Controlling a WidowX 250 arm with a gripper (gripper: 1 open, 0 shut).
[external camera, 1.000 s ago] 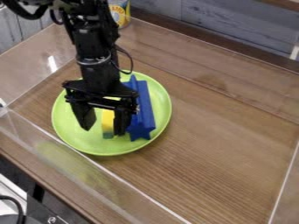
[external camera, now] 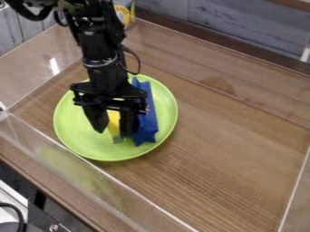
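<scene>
A green plate (external camera: pixel 86 142) lies on the wooden table at the left. My black gripper (external camera: pixel 111 123) is down over it, its fingers around a small yellow object (external camera: pixel 114 128) that is mostly hidden by them; I cannot tell whether they touch it. A long blue object (external camera: pixel 147 120) lies on the plate just right of the gripper, reaching from the back of the plate toward the front.
The right and back of the wooden table (external camera: pixel 230 136) are clear. A grey wall stands behind. A yellow item (external camera: pixel 123 16) is at the back left, beyond the arm. The table's edge runs along the lower left.
The gripper's fingers have come closer together around the yellow object, which is now more hidden. The plate looks unchanged, but the blue object has shifted and turned a little.
</scene>
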